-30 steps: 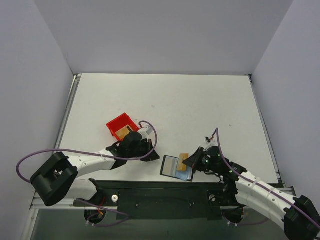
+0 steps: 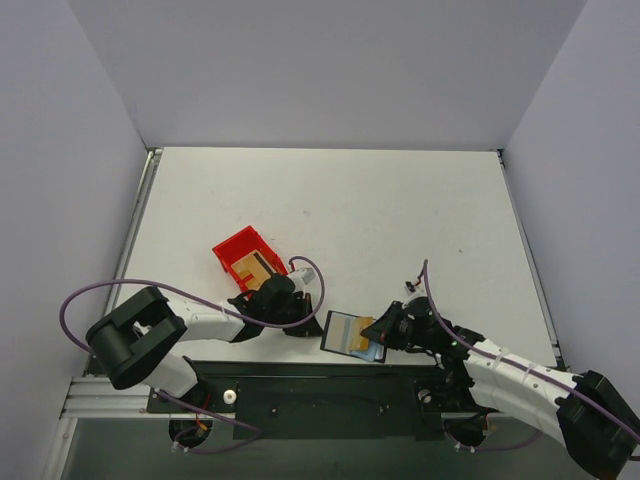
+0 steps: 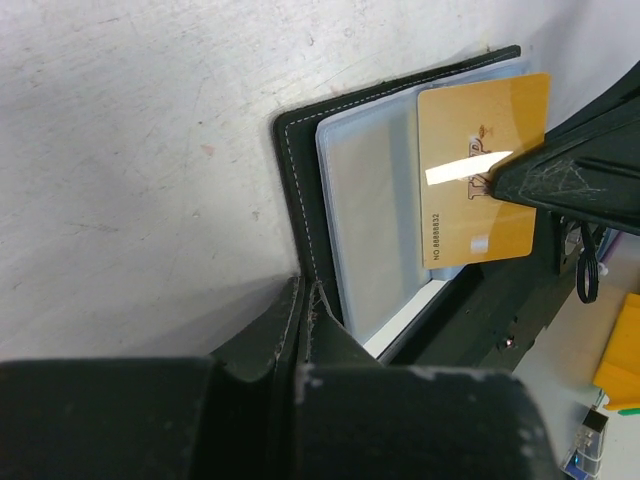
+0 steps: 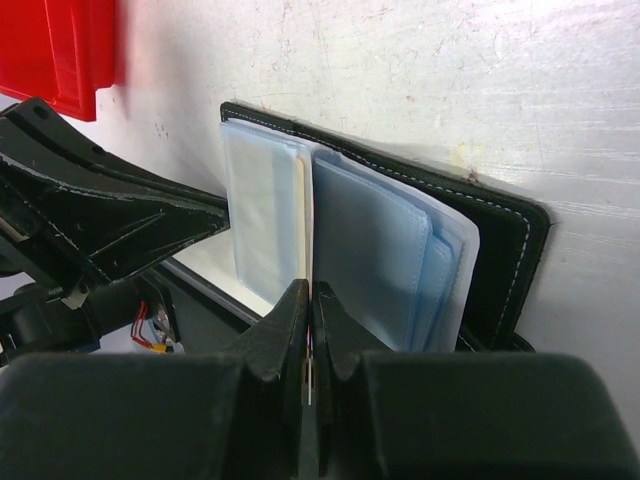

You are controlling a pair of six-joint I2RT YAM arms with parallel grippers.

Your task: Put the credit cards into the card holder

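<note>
The card holder point(image 2: 338, 331), black with stitched edges and clear sleeves, lies open near the table's front edge. A gold card point(image 3: 450, 190) stands over its sleeves, and my right gripper is shut on it. From the right wrist this card shows nearly edge-on, its lower edge down at the sleeves; whether it has entered one I cannot tell. My left gripper is shut at the holder's left border, nothing visible between its fingers. More cards point(image 2: 252, 268) lie in the red box point(image 2: 234, 246).
The red box stands behind and left of the holder, close to my left arm. Behind both arms the white table point(image 2: 380, 210) is clear. A dark panel point(image 2: 310, 405) lies just past the front edge. In the left wrist view a yellow object point(image 3: 622, 355) shows at lower right.
My left gripper has moved right and toward the front, up to the holder's left border. The gold card has come slightly lower and left with my right gripper.
</note>
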